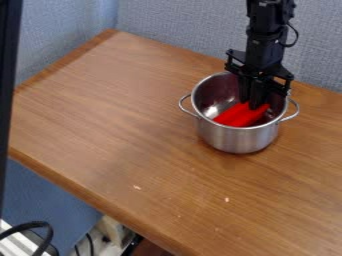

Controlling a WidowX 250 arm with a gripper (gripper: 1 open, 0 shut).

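Observation:
A steel pot (233,137) with two loop handles stands on the wooden table (120,120), right of centre. A red object (241,114) lies inside it. My black gripper (259,93) reaches down into the back right of the pot, by the red object's upper end. Its fingertips are dark and partly hidden, so I cannot tell whether it is open or shut or holds the red object.
The table is bare to the left and in front of the pot. A grey padded wall runs behind it. Dark cables (24,228) hang beyond the table's edge at the lower left.

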